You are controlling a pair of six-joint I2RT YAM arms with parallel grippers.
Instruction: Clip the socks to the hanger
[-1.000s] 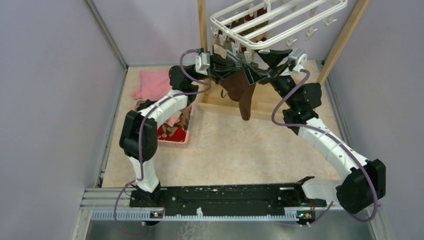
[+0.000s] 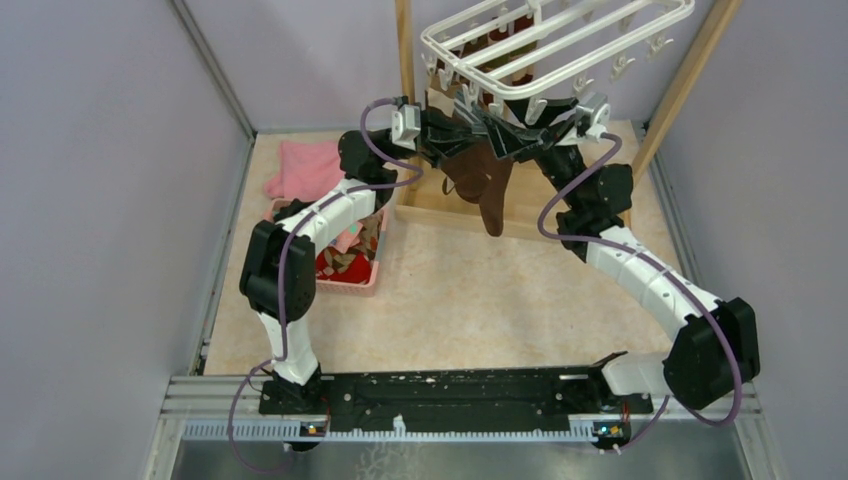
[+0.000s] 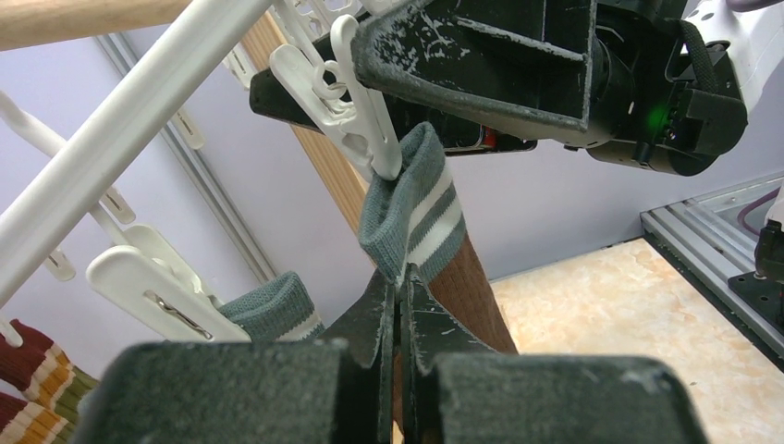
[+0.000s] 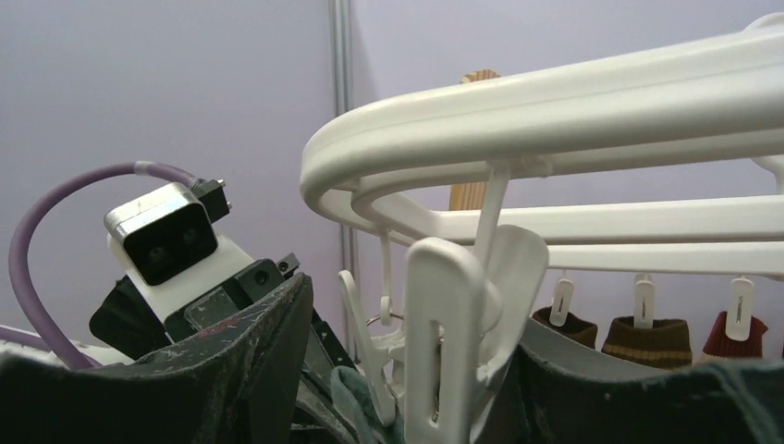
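A brown sock (image 2: 485, 185) with a grey, white-striped cuff (image 3: 425, 199) hangs beneath the front rail of the white hanger (image 2: 470, 68). In the left wrist view, my left gripper is shut on the cuff's near lower edge. Above it, the white clip (image 3: 363, 111) has its lower end at the cuff's upper rim. My right gripper is part open around the clip, one finger on each side. The right wrist view shows a gap between the clip and the left finger. Most of the cuff is hidden there.
Other clips hold a second grey cuff (image 3: 277, 310) and striped socks (image 4: 647, 340) farther back. Free clips (image 2: 622, 65) line the hanger's right side. A pink basket (image 2: 345, 287) of socks and a pink cloth (image 2: 305, 170) lie at left. The table's front middle is clear.
Over the last second my right arm has shifted slightly left, towards the hanger's front rail. The hanging sock has swayed a little. The left arm has stayed in place.
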